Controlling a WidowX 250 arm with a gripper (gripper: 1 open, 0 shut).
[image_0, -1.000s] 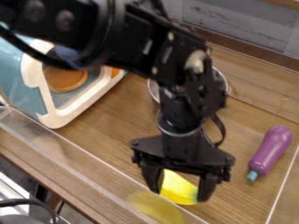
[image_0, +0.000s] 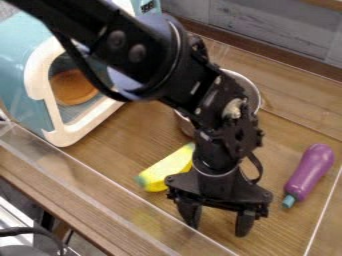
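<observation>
My gripper (image_0: 217, 218) hangs low over the wooden counter near the front centre, fingers apart and pointing down, with nothing visible between them. A yellow banana-like object (image_0: 163, 170) lies just left of the gripper, partly hidden behind it. A purple eggplant-like object (image_0: 310, 172) with a teal tip lies to the right.
A light blue and white toy appliance (image_0: 67, 130) with an orange disc inside stands at the left. A metal bowl (image_0: 251, 92) sits behind the arm. Bare counter (image_0: 134, 225) lies at front; a dark cable loops at lower left.
The yellow object, earlier under and between the fingers, now lies to the left, behind the gripper. The gripper has shifted slightly, and more of the bowl shows.
</observation>
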